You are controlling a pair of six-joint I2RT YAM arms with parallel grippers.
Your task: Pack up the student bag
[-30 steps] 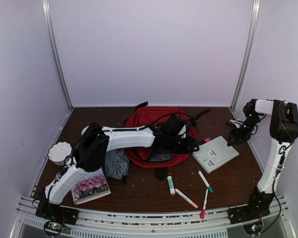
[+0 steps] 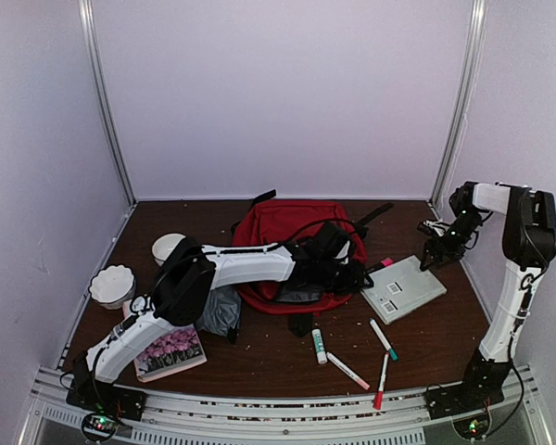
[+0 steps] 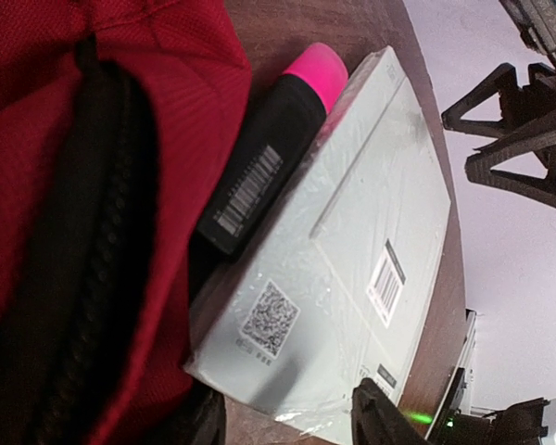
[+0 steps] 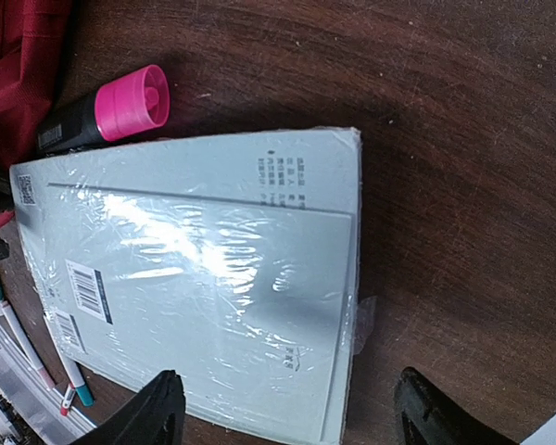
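The red backpack lies in the middle of the table. To its right is a grey-white book in clear wrap, flat on the wood, with barcodes facing up. At the book's bag-side corner is my left gripper; its fingers stand apart, with that corner showing between and beyond them. My right gripper is open over the book's far end, one finger above the cover and the other above bare wood. A black marker with a pink cap lies along the book's back edge, partly hidden by the bag.
In front lie a glue stick and several markers, among them a red-capped one. On the left are a flower-covered book, a grey pouch and two white bowls, one scalloped. Wood is bare behind the wrapped book.
My left gripper has shifted slightly right and down, to the book's corner. The right gripper has moved a little about the book's far end. The book looks unmoved.
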